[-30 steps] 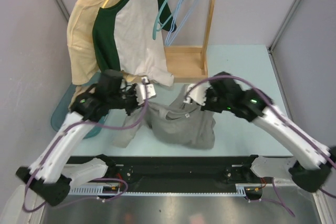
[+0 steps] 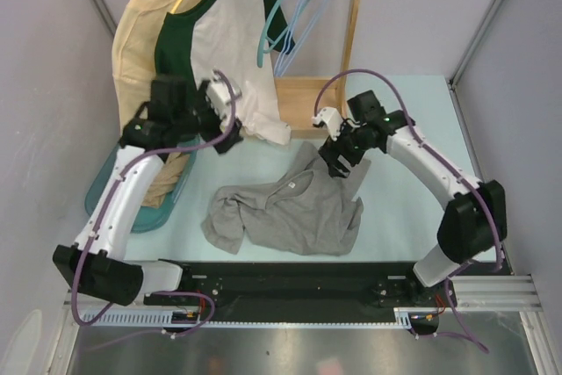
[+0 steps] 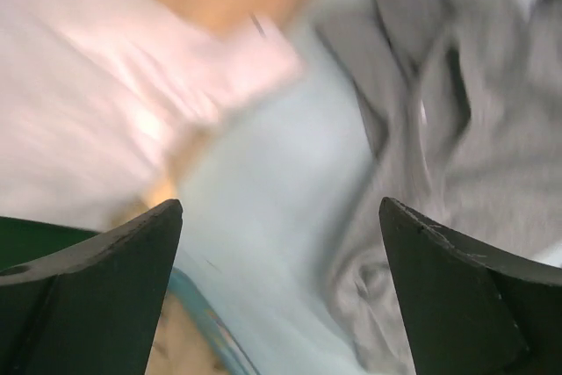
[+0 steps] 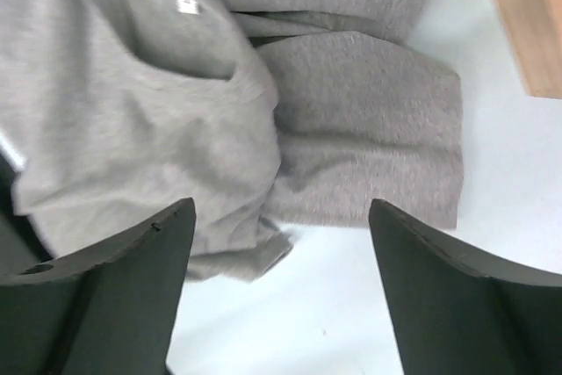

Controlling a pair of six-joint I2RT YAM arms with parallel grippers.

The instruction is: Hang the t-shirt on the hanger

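Observation:
A grey t-shirt lies loosely on the pale table, its neckline and a sleeve showing in the right wrist view. My left gripper hangs open and blurred, raised at the left near the hanging shirts, nothing between its fingers. My right gripper is over the t-shirt's upper right part, its fingers apart with no cloth held between them.
A wooden rack at the back carries a cream shirt, a green-and-white raglan shirt and several empty blue hangers. A teal basin with tan cloth sits at left.
My left gripper has lifted away from the grey t-shirt toward the rack. My right gripper has moved down and toward the back over the cloth, which now lies flat on the table.

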